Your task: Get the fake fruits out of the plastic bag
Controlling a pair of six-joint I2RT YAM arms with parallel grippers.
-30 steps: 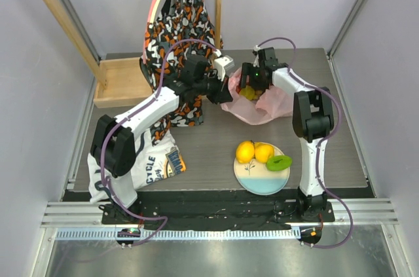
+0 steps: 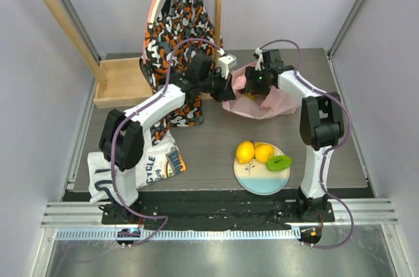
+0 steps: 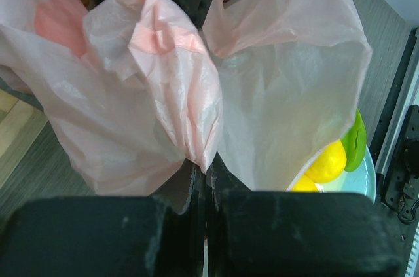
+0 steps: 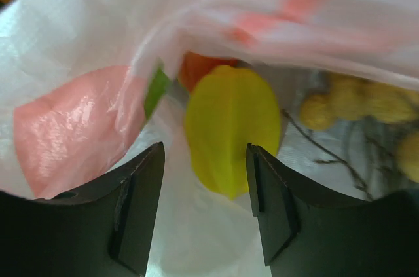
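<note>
The pink-white plastic bag [image 2: 268,107] lies at the back right; my left gripper is shut on a gathered fold of it [image 3: 177,93]. My right gripper is open inside the bag, above a yellow fake fruit [image 4: 229,126]. Beside that fruit are a red item [image 4: 200,67] and several small yellow-brown balls [image 4: 317,110]. The cream-and-blue plate [image 2: 258,182] at the front holds yellow fruits [image 2: 245,152] and a green one [image 2: 279,163].
A wooden rack with patterned cloth [image 2: 170,21] and a wooden box [image 2: 105,100] stand at the back left. A white printed cloth [image 2: 150,166] lies front left. Bare table shows around the plate.
My right arm has shifted slightly toward the front and right over the bag, and its gripper has turned. My left arm has moved slightly rightward with the bag fold.
</note>
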